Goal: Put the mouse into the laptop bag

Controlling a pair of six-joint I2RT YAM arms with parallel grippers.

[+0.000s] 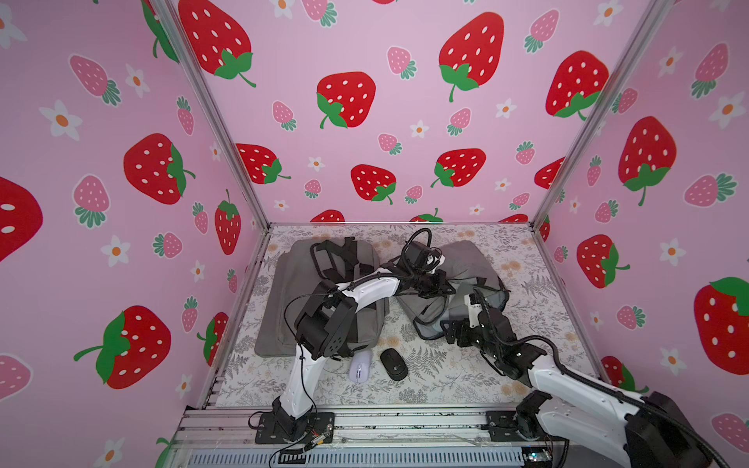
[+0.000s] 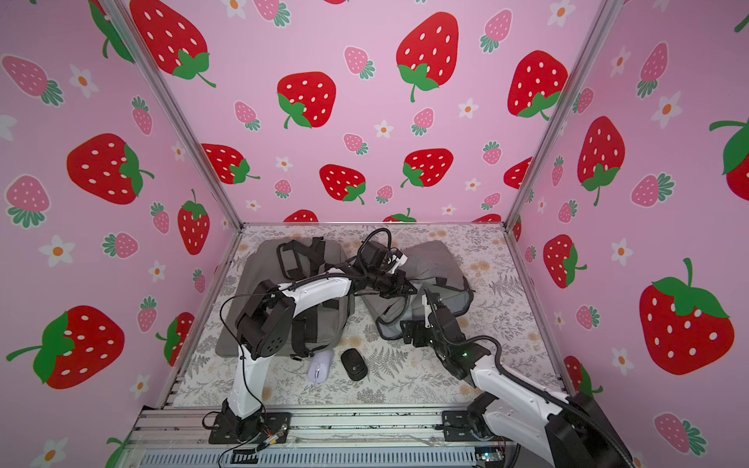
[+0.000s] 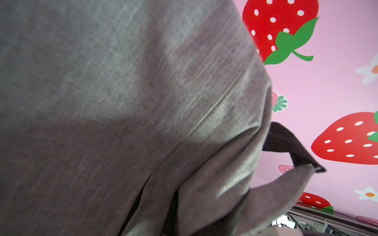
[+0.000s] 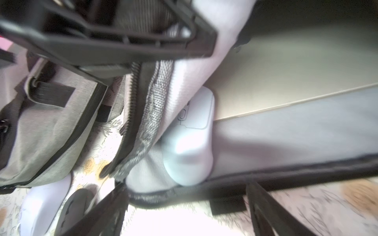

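The grey laptop bag lies at the middle right of the table with its near side open. Inside its opening, the right wrist view shows a pale white mouse resting on the lining near the black-edged rim. My right gripper stands open just outside that rim, with nothing between its fingers; it is also low at the bag's front. Raised cloth of the bag's zipped flap hangs from my left gripper, which is shut on it. Only grey fabric fills most of the left wrist view, hiding those fingertips.
A grey backpack with black straps lies at left, under the left arm. In front of it sit a lavender mouse and a black mouse. Clear table shows at right.
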